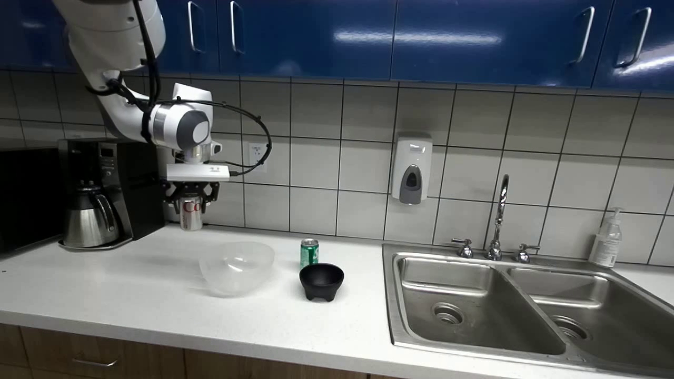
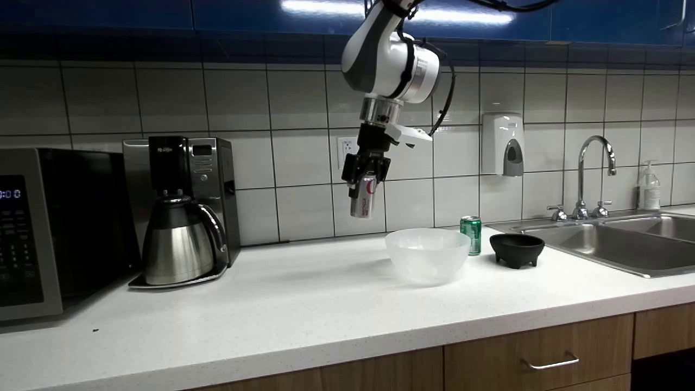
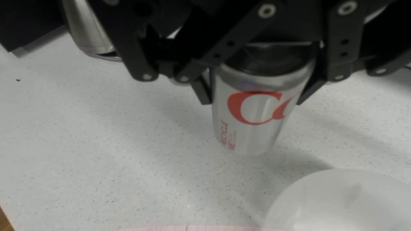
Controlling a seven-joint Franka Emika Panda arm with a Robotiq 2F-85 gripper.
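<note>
A silver can with red lettering [image 3: 250, 115] hangs upright in my gripper, whose fingers press on its two sides. In exterior view 1 the can [image 1: 190, 215] is clear of the counter, left of and behind the translucent bowl [image 1: 237, 270]. The second exterior view also shows the can [image 2: 362, 199] in the air, slightly tilted, to the left of the bowl [image 2: 428, 257]. No can shows inside the bowl. A green can [image 1: 309, 252] stands on the counter right of the bowl, just behind a small black footed bowl [image 1: 321, 281].
The coffee maker [image 2: 185, 215] and microwave [image 2: 29, 234] take up the counter's left end. At the right is the double sink [image 1: 474, 303]. A soap dispenser [image 1: 412, 167] is fixed to the tiled wall. The counter [image 2: 260, 313] is bare between coffee maker and translucent bowl.
</note>
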